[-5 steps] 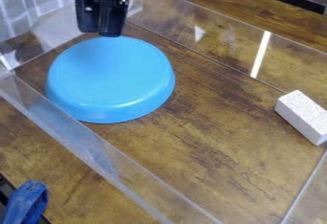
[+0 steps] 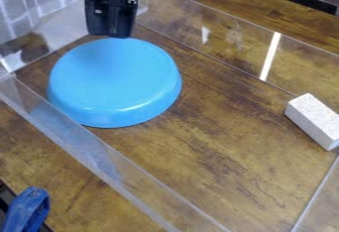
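A black gripper (image 2: 111, 14) hangs at the top of the camera view, just behind and above a round blue disc (image 2: 114, 81) lying on the wooden surface. Whether its fingers are open or shut cannot be made out, and nothing held is visible. A white speckled block (image 2: 312, 122) lies at the right.
Clear plastic walls border the wooden floor (image 2: 212, 162). A blue object (image 2: 27, 212) sits at the lower left, outside the near wall. The middle and right of the floor are mostly clear.
The gripper has shifted very slightly. The disc and the block stay where they were.
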